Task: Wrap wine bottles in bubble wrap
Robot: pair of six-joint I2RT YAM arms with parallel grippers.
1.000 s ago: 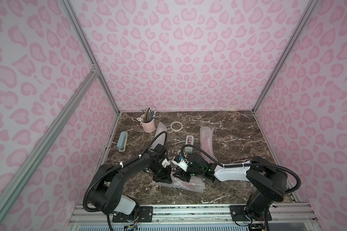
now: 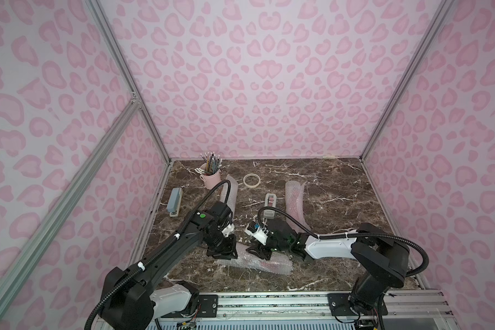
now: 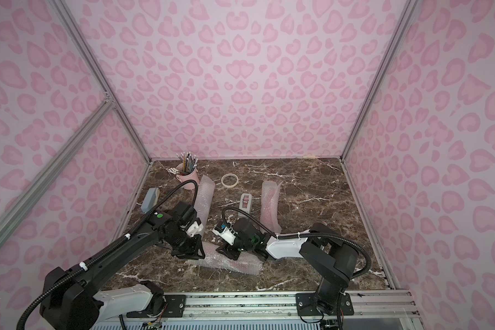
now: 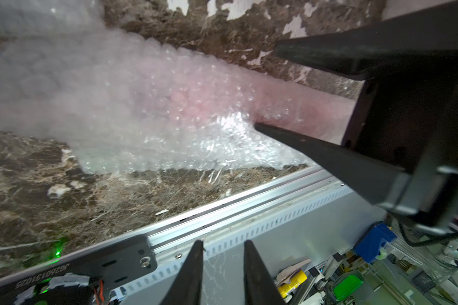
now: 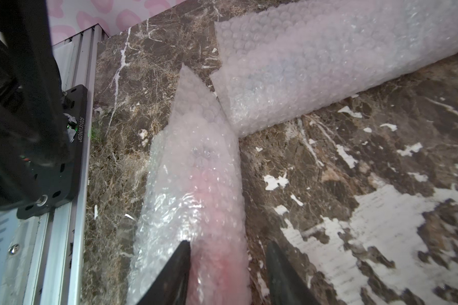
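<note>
A bubble-wrapped bottle (image 2: 269,265) with pinkish contents lies along the table's front, beneath both grippers. My left gripper (image 2: 231,253) hangs over its left part; in the left wrist view its dark fingers (image 4: 315,147) are parted above the wrap. My right gripper (image 2: 258,253) is low over the same bundle, its fingertips blurred and apart in the right wrist view, one against the wrap's image. Two other wrapped bundles (image 2: 294,198) (image 3: 205,192) lie lengthwise behind, at right and left.
A pink pencil cup (image 2: 211,178), a tape roll (image 2: 252,175), a stapler-like blue object (image 2: 175,199) and a pale dispenser (image 3: 245,202) stand at the back and middle. The back right of the marble table is clear.
My left arm has risen and shifted leftward and back from the front bundle. My right arm looks unchanged.
</note>
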